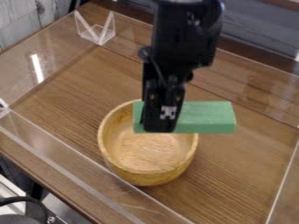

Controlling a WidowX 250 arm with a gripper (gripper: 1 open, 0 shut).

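My dark gripper [173, 105] hangs in the middle of the camera view, shut on a green block [198, 118] that looks like a sponge or box. The block is held over a round pale wooden bowl [146, 159], hiding its back right part. The bowl's visible inside looks empty. I cannot tell how high the block is above the bowl.
The wooden table [65, 92] is clear on the left and right. A clear plastic object [93, 31] stands at the back left. Clear plastic walls bound the table at the back and lower left.
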